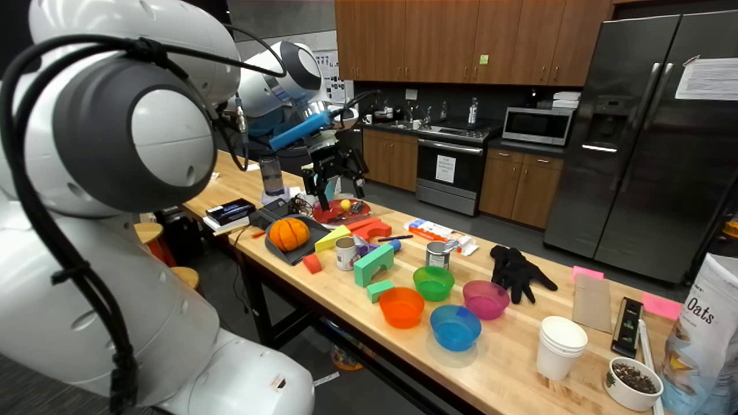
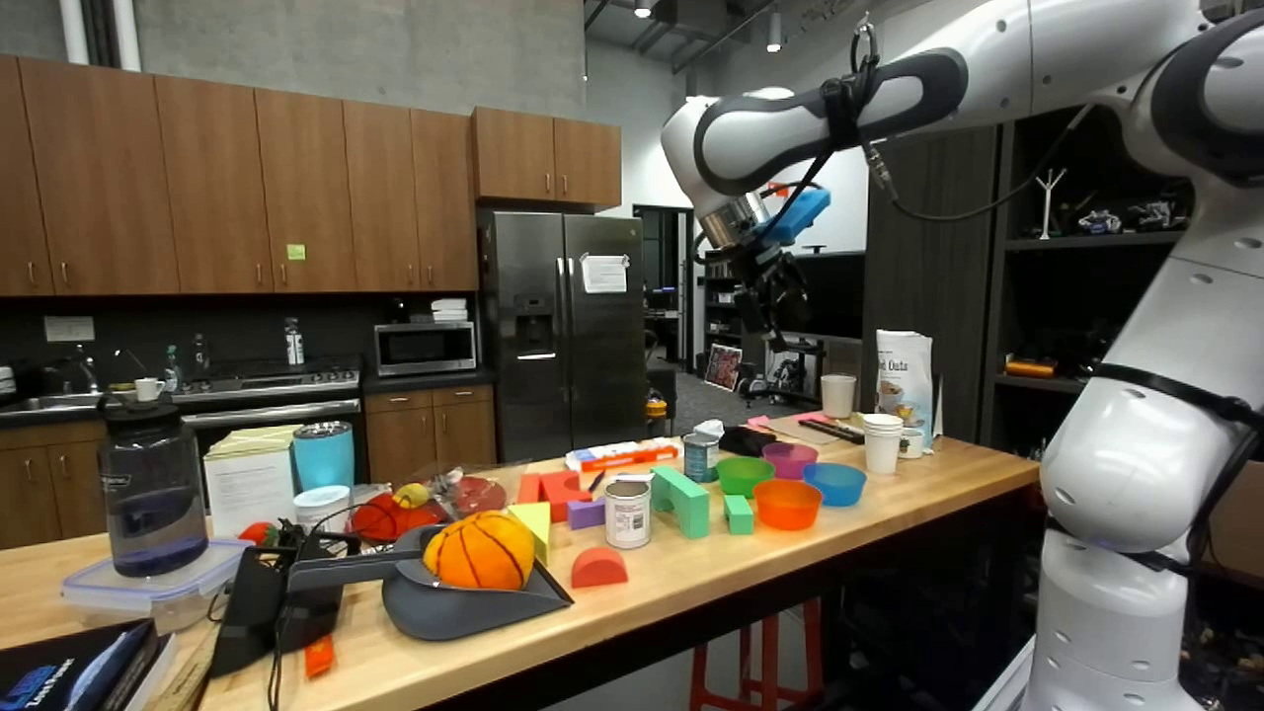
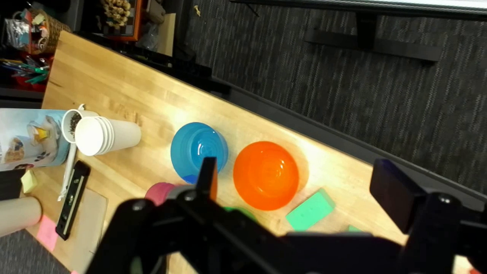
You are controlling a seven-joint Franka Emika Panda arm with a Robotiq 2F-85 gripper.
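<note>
My gripper is open, its two dark fingers wide apart with nothing held between them. It hangs in the air well above the table, as the exterior views show (image 2: 770, 310). Below it in the wrist view sit an orange bowl (image 3: 266, 176), a blue bowl (image 3: 199, 148) and a green block (image 3: 311, 210). A pink bowl (image 3: 159, 192) and a green bowl (image 3: 242, 211) are partly hidden behind the gripper there. Both show whole in the first exterior view, the green bowl (image 1: 433, 284) behind the orange one and the pink bowl (image 1: 485, 300) beside the blue.
A dustpan (image 2: 456, 604) holds an orange ball (image 2: 480, 550). Blocks and cans crowd mid-table; one is an arched green block (image 1: 374, 266). White cups (image 1: 561, 346), an oats bag (image 1: 706, 339) and a black glove (image 1: 516, 272) lie towards the other end.
</note>
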